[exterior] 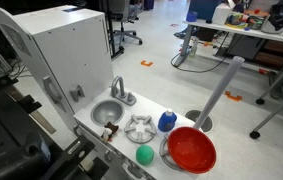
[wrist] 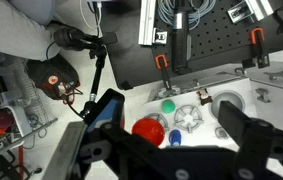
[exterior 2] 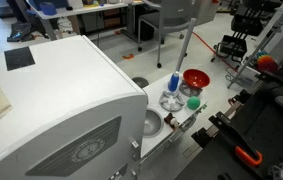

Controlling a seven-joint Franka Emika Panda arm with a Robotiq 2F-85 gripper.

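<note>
A white toy kitchen counter has a round sink (exterior: 105, 113) with a faucet (exterior: 121, 91) behind it. Beside the sink is a grey burner (exterior: 140, 128). A round green object (exterior: 144, 154) sits near the counter's front edge, and a blue object (exterior: 167, 121) stands toward the back. At the right end is a red bowl (exterior: 191, 149). A small dark reddish item (exterior: 109, 131) lies by the sink's front rim. Seen in the wrist view, my gripper is open, high above the counter, its dark fingers wide apart with nothing held.
A tall white cabinet (exterior: 61, 55) rises at the counter's left end. Dark table surface with tools and cables runs along the front. Behind the kitchen the floor (exterior: 171, 85) is open, with an office chair (exterior: 121, 20) farther back.
</note>
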